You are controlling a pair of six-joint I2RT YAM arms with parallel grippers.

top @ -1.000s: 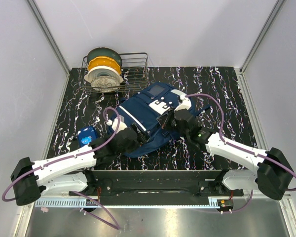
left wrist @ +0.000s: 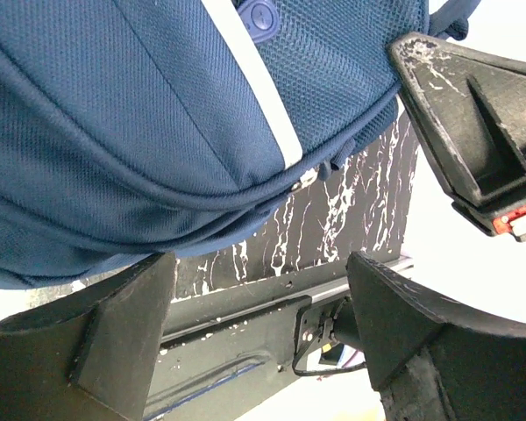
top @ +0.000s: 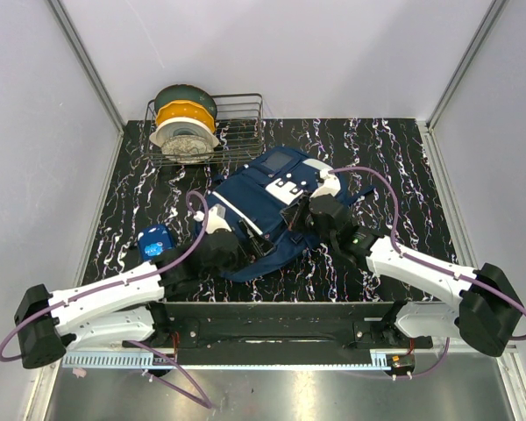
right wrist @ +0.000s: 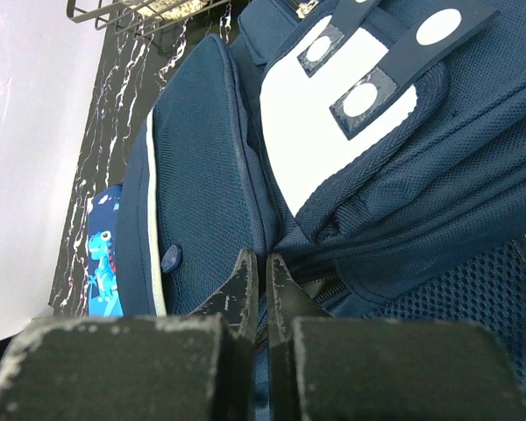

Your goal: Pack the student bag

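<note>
A navy backpack [top: 276, 175] lies on the marble-patterned mat. My left gripper stands open over the bag's lower edge, with mat and table edge visible beyond its fingers. My right gripper is shut at the fold between the navy flap and the white-patched panel [right wrist: 320, 127]; whether any fabric is between its tips is hard to tell. A blue case with a dinosaur print [right wrist: 103, 254] lies left of the bag, also seen in the top view [top: 155, 241].
A wire rack [top: 241, 132] with several upright plates [top: 184, 114] stands at the back left. Walls border both sides. Some bare mat [top: 403, 193] shows at the right, and the table's front edge runs just below the bag.
My left arm has shifted very slightly toward the front left. The right arm and the bag look nearly unchanged.
</note>
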